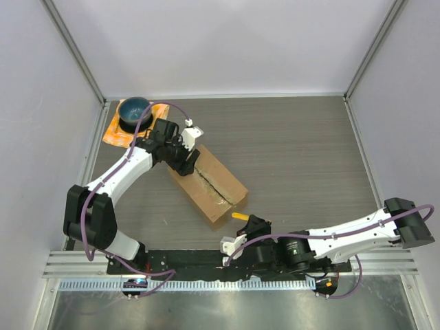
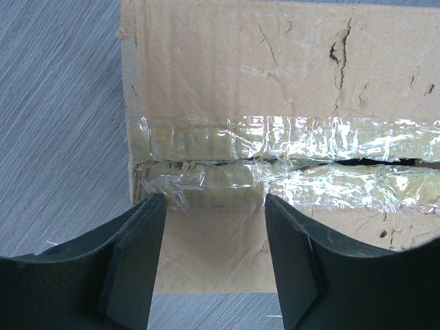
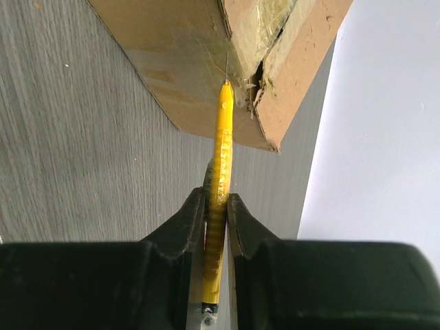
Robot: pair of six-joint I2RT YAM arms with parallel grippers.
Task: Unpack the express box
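Observation:
The cardboard box point(image 1: 203, 196) lies diagonally on the grey table. Clear tape point(image 2: 330, 137) runs along its top seam, and a dark slit shows in part of that seam. Over the box's far end is my left gripper, part open, its fingertips apart above the taped seam with nothing seen held between them. A yellow knife point(image 3: 220, 155) is clasped by my right gripper, whose fingers are closed on its handle. The knife's thin tip points at the box's near end point(image 3: 192, 75), close to the taped corner. Whether it touches the cardboard, I cannot tell.
A blue pot point(image 1: 135, 111) stands on an orange checked cloth point(image 1: 118, 135) at the far left, behind the left arm. The table's right half point(image 1: 302, 151) is bare. Pale walls rise on the left, right and far sides.

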